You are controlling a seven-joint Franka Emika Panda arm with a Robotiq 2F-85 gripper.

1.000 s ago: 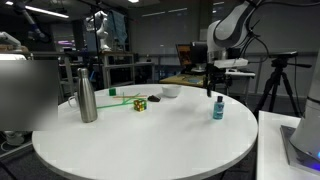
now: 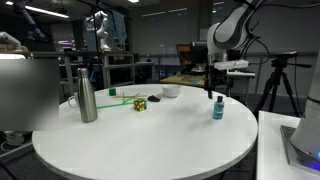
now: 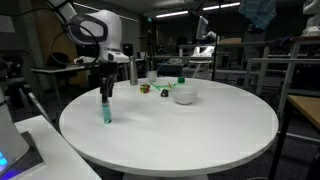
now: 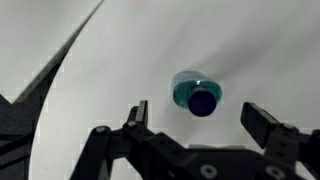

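A small teal bottle with a dark cap (image 2: 218,108) stands upright on the white round table, near its right edge in exterior view 1. The wrist view looks down on this bottle (image 4: 196,94), its cap just ahead of the fingers. My gripper is open, with its two dark fingers spread wide to either side and nothing held. In exterior view 2 the bottle (image 3: 107,115) appears at the table's near left, just below the arm's gripper (image 3: 105,94).
A steel thermos (image 2: 87,101) stands at the table's left. Farther back are a colourful cube (image 2: 140,104), a white bowl (image 2: 171,91) and thin green sticks (image 2: 118,102). The table's middle (image 3: 200,130) is clear.
Over the last second the arm shifts slightly at most in exterior view 1. The bottle and the other objects stay in place.
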